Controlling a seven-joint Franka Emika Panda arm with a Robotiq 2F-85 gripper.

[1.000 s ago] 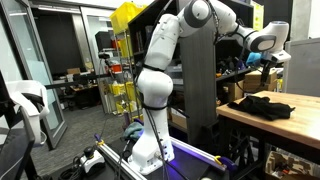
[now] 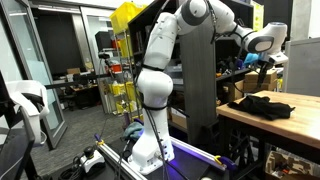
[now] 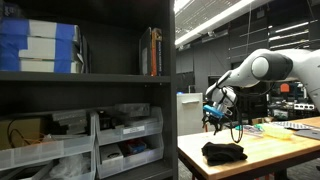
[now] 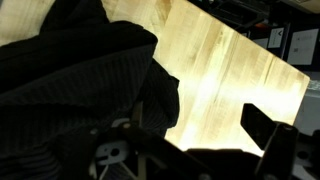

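Note:
A crumpled black cloth (image 2: 260,106) lies on the wooden table (image 2: 300,124). In exterior view 2 the same black cloth (image 3: 223,153) rests close to the table's near edge. Above the tabletop, my gripper is open, its two dark fingers wide apart. Ribbed black cloth (image 4: 85,80) fills the left of the wrist view, beneath and around the left finger. Bare wood shows below the gap and beside the right finger (image 4: 258,125). Whether any finger touches the cloth cannot be told.
A dark shelf with plastic bins (image 3: 130,130) stands beside the table in exterior view 2. Yellowish items (image 3: 280,130) lie farther along the tabletop. The table's edge (image 4: 285,95) runs along the right of the wrist view, with bare wood between it and the cloth.

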